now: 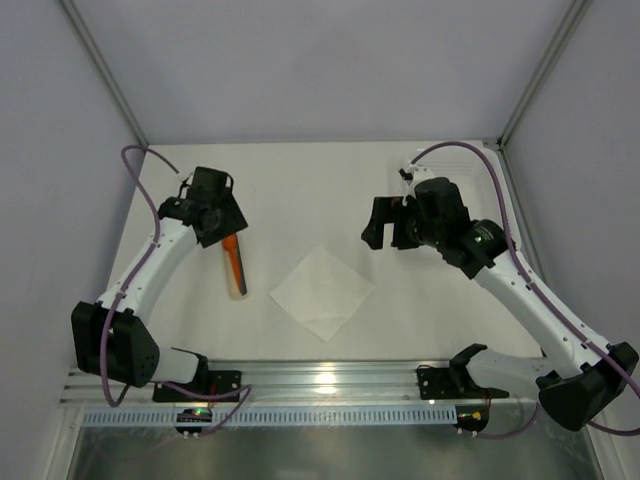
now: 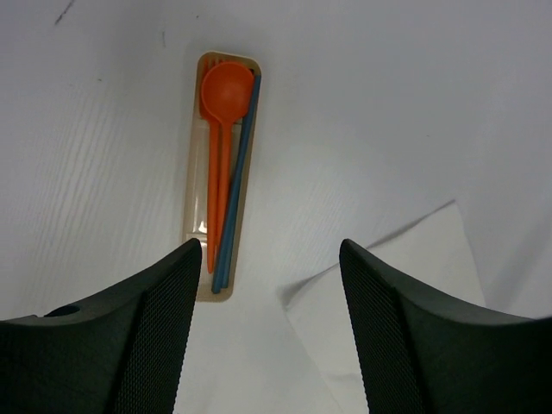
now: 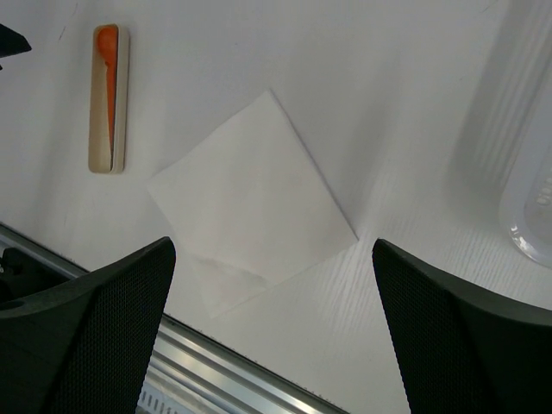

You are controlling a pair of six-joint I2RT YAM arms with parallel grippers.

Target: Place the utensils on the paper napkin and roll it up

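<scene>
A narrow tan tray (image 1: 236,291) holds an orange spoon (image 2: 227,90), one more orange utensil and dark blue sticks (image 2: 226,246). The white paper napkin (image 1: 322,293) lies flat to its right, turned diamond-wise. My left gripper (image 1: 222,222) hangs over the upper end of the tray; in the left wrist view its fingers stand apart with the tray below and between them, holding nothing. My right gripper (image 1: 388,222) stands open above the table, right of and above the napkin, empty.
A clear plastic container (image 3: 530,207) sits at the right, partly hidden by the right arm. The table's back and middle are bare. A metal rail (image 1: 325,380) runs along the front edge.
</scene>
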